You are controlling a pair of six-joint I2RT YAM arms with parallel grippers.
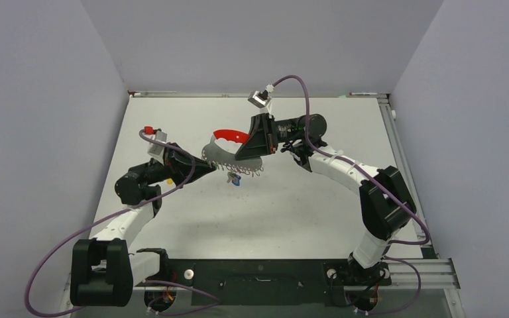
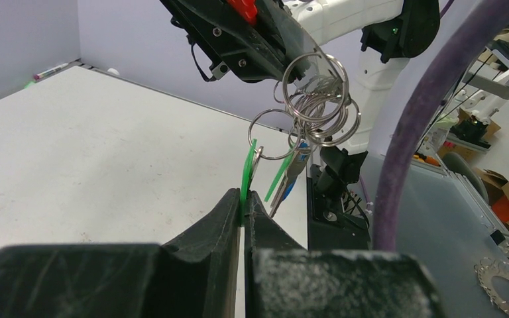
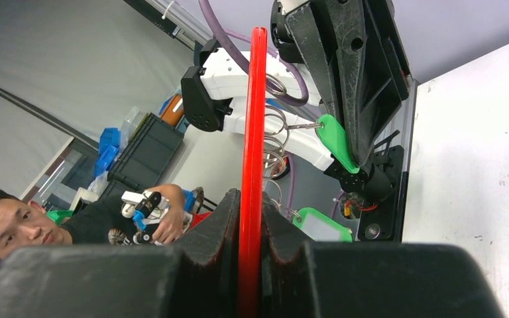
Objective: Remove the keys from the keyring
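My right gripper (image 1: 242, 154) is shut on the keyring holder (image 1: 228, 162), a grey plate with a red grip seen edge-on as a red strip (image 3: 254, 132) in the right wrist view. Metal rings (image 2: 315, 112) hang along its edge. My left gripper is shut at those rings on a thin green key tag, seen broadside as a green tag (image 3: 333, 139) in the right wrist view. More keys with blue (image 1: 236, 181) and green tags (image 3: 321, 226) hang below the rings.
The white table (image 1: 291, 218) is mostly clear beneath both arms. A small yellow item (image 1: 169, 181) shows by the left arm. Walls stand at the back and sides. A person (image 3: 40, 225) appears in the right wrist view.
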